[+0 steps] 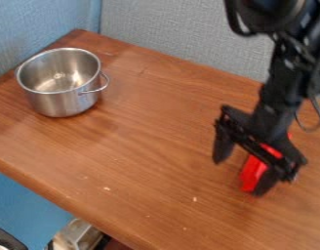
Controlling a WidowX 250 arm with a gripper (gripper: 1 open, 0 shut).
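My black gripper [256, 148] is at the right of the camera view, open and somewhat blurred, over a red bar-like object [254, 174]. Its fingers straddle or hang just over the red object and hide much of it; whether they touch it cannot be told. A shiny metal pot [56, 90] with a wire handle stands at the back left.
The wooden table [130, 171] is clear through the middle. A blue wall [22, 27] is at the left, a grey panel [156, 29] behind. Metal hardware [77, 234] shows at the lower left edge.
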